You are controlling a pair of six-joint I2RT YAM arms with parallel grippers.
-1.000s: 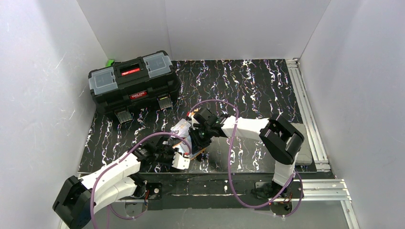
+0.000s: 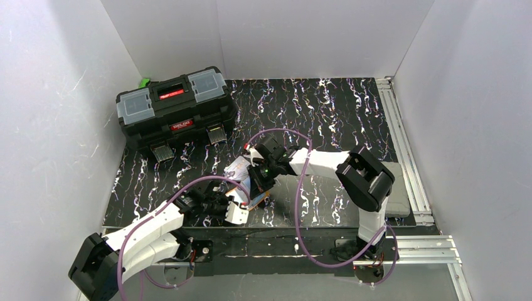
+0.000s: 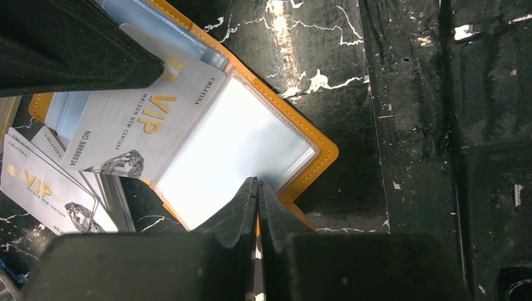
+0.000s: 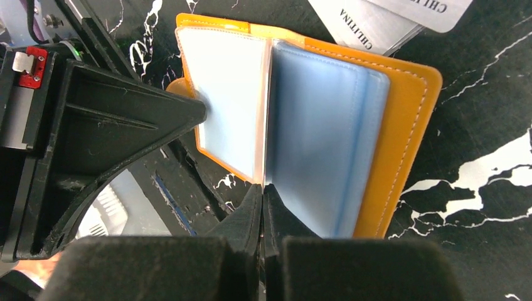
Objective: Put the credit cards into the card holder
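Observation:
The card holder (image 3: 326,150) lies spread open, with orange stitched edges, a white page (image 3: 219,157) and a light blue sleeve page (image 4: 323,125). A silver VIP credit card stands across its middle, seen nearly edge-on in the right wrist view. My right gripper is shut on that card, over the fold. My left gripper is shut, its tips against the white page, and nothing shows between them. How far the card's lower edge sits in a sleeve is hidden.
Several loose VIP cards (image 3: 56,188) lie beside the holder on the dark marbled table. A black toolbox (image 2: 175,106) stands at the back left. Both arms crowd around the holder; the table's back right is free.
My right gripper has shifted slightly to the left and toward the holder's middle over the last second. The left arm looks almost unmoved.

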